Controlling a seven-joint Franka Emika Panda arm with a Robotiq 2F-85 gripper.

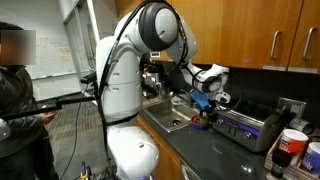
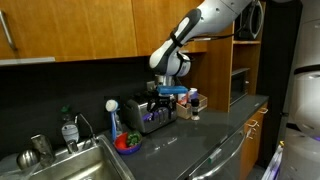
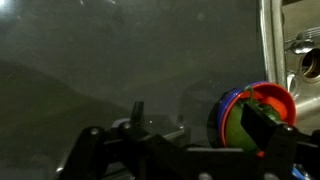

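My gripper hangs open above the dark counter (image 3: 150, 50), its two fingers apart with nothing between them. To its right in the wrist view, close to the sink, sits a red bowl (image 3: 283, 97) with a blue rim outside it. Something green (image 3: 237, 130) is in the bowl, partly hidden behind a finger. From the second exterior view, the bowl (image 2: 121, 144) stands beside the sink's edge, to the left of the gripper (image 2: 160, 102). The first exterior view has the gripper (image 1: 212, 110) close above and right of the bowl (image 1: 201, 124).
A metal sink (image 1: 172, 114) adjoins the bowl. Along the wall stands a long silver toaster (image 1: 240, 130), near the arm. Cups (image 1: 292, 142) and a wooden box stand farther along. A soap bottle (image 2: 70, 132) is behind the sink. The counter's front stretch is bare.
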